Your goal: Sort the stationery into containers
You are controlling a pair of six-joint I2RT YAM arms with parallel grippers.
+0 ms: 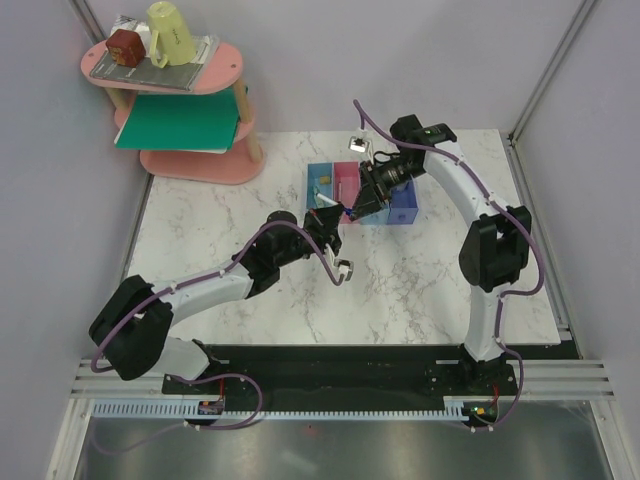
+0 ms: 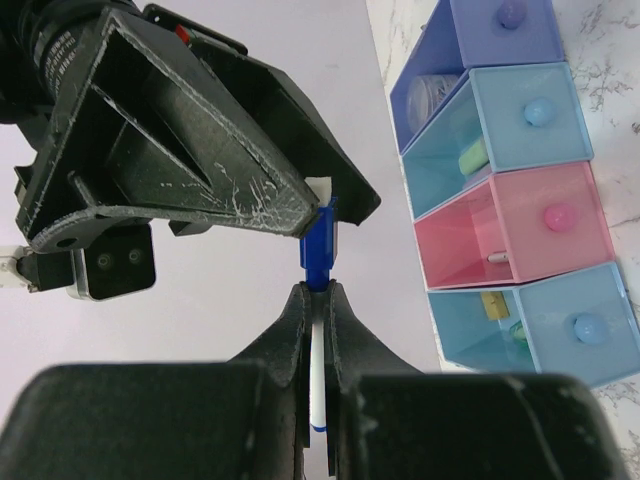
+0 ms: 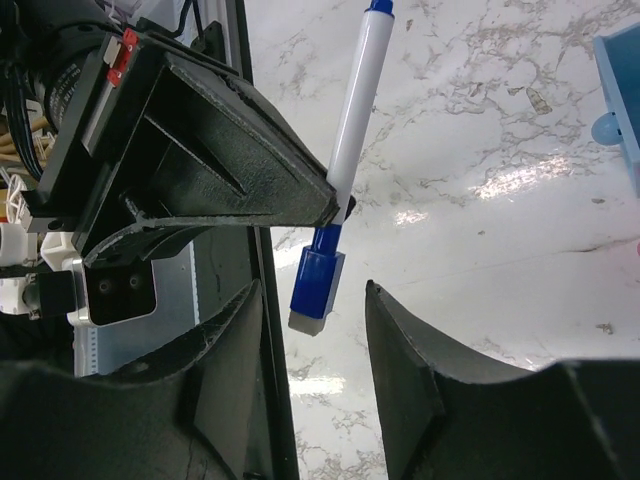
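A white marker (image 3: 352,110) with blue cap hangs above the table, spanning the two grippers. My left gripper is shut on it; in the top view that gripper (image 1: 327,218) is near the middle. My right gripper stands part open around the marker's blue cap end, seen in the top view at upper middle and in the left wrist view above the left fingers. Behind them are a blue bin with small items (image 2: 463,335), a pink bin (image 2: 450,250), a light blue bin (image 2: 432,185) and a darker blue bin (image 2: 421,70).
A pink tiered shelf (image 1: 200,167) holding a green folder, magazines, a mug and a red block stands at the back left. The marble table (image 1: 180,240) is clear at left and front.
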